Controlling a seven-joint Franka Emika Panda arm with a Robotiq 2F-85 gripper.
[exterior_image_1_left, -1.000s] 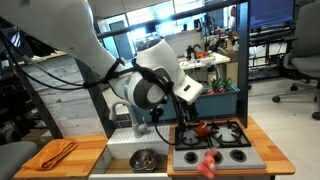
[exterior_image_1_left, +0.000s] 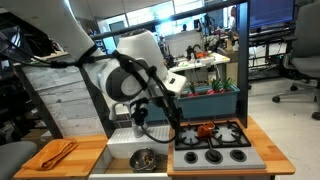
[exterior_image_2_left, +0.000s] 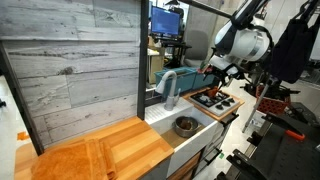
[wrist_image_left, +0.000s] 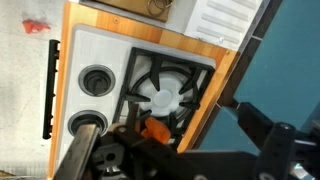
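Note:
My gripper stands open over the toy stove, its dark fingers wide apart at the lower left and right of the wrist view. Nothing shows held between them. On the stove (exterior_image_1_left: 214, 157) an orange-red item (exterior_image_1_left: 206, 130) rests at the burner grates. The same orange item (wrist_image_left: 157, 130) shows near the bottom of the wrist view, partly hidden by the gripper. A small red thing (wrist_image_left: 40, 27) lies on the pale floor beyond the stove's front edge; what it is cannot be made out.
The sink basin with a metal bowl (exterior_image_1_left: 148, 160) lies left of the stove. An orange cloth (exterior_image_1_left: 48, 154) covers part of the wooden counter. Behind the stove stands a blue bin holding toy vegetables (exterior_image_1_left: 212, 106). Bare wood (exterior_image_1_left: 267, 151) borders the stove on the right.
About a second ago a pinkish-red object showed against the stove's front; now it is gone from there. The arm has since drawn slightly left, while the orange item stays on the stove.

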